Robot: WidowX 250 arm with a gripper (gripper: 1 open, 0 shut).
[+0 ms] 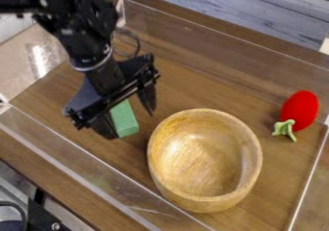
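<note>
My black gripper [114, 104] reaches down from the upper left with open fingers over a green block [123, 119], whose lower end shows below it; the rest is hidden. To the right of the block sits an empty wooden bowl [205, 160]. A red pepper [298, 113] with a green stem lies at the far right of the wooden table [213, 66].
Clear rails [90, 180] run along the table's edges. The middle of the table behind the bowl is free. Cables and dark hardware show at the lower left, off the table.
</note>
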